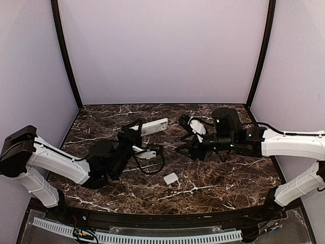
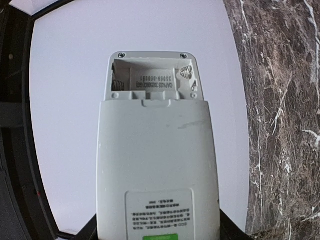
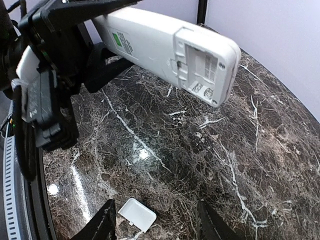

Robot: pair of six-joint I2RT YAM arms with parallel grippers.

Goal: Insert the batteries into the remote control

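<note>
The white remote control (image 1: 155, 127) is held up off the table, with my left gripper (image 1: 138, 131) shut on its body. In the left wrist view, its back faces the camera and the uncovered battery compartment (image 2: 152, 80) shows contact springs and no battery. The same end of the remote (image 3: 207, 65) appears in the right wrist view. A small white battery cover (image 1: 171, 178) lies on the table, below and in front of my right gripper. That gripper's fingers (image 3: 105, 220) are spread apart, with nothing held between them. No batteries are in sight.
The dark marbled table (image 1: 223, 188) has free room at the front and back. Pale walls (image 1: 162, 51) with black frame posts enclose it. A black cable loops below the left gripper.
</note>
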